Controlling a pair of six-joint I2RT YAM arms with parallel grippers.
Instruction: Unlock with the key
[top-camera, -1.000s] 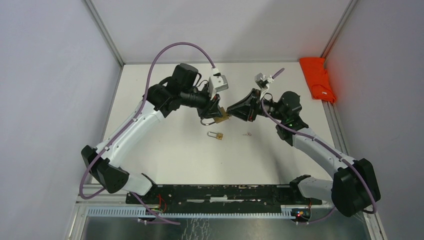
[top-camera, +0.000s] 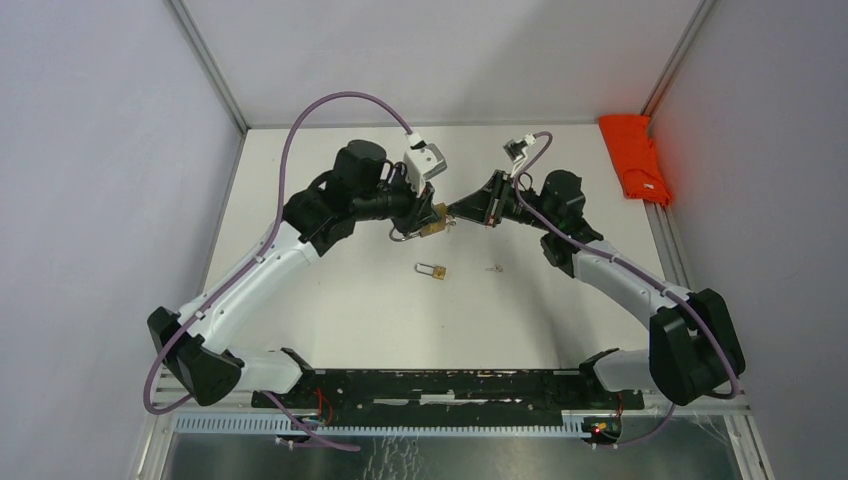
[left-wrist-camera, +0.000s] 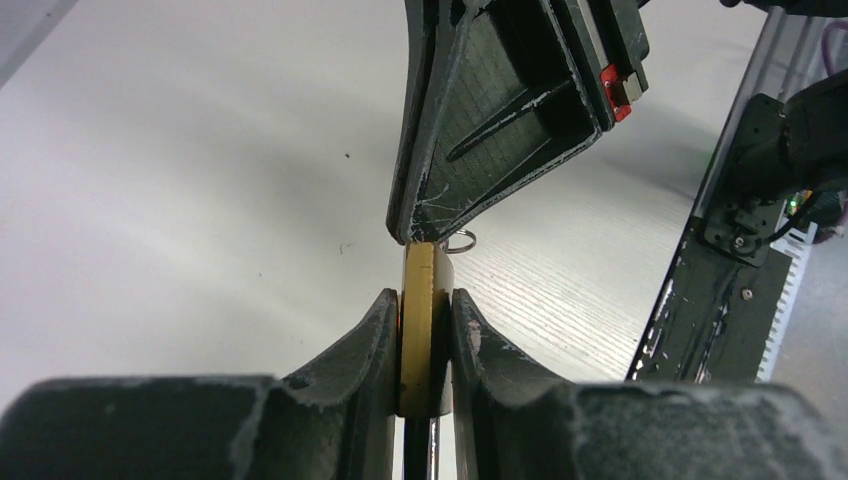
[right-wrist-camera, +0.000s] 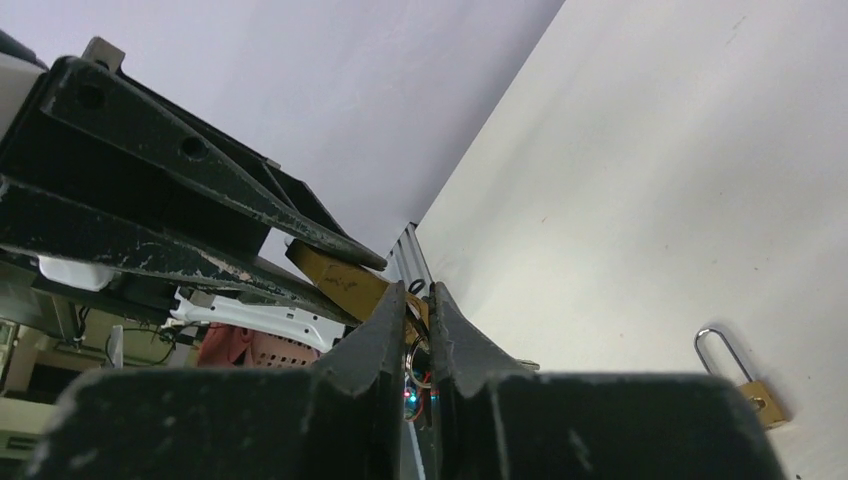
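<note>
A large brass padlock (top-camera: 433, 222) with a steel shackle is held between the fingers of my left gripper, mid-air. My right gripper is shut on a key with a ring, at the padlock's end; the key's blade is hidden, so whether it is inside the lock cannot be seen. The two grippers meet near the middle of the top view.
A second, smaller padlock (top-camera: 437, 272) lies on the white table (top-camera: 330, 310) below them, with a small item (top-camera: 496, 268) to its right. An orange cloth (top-camera: 635, 155) lies at the back right corner. The rest of the table is clear.
Both arms have shifted slightly to the left, the grippers and padlock staying together; the right arm's elbow has moved up and left in the top view.
</note>
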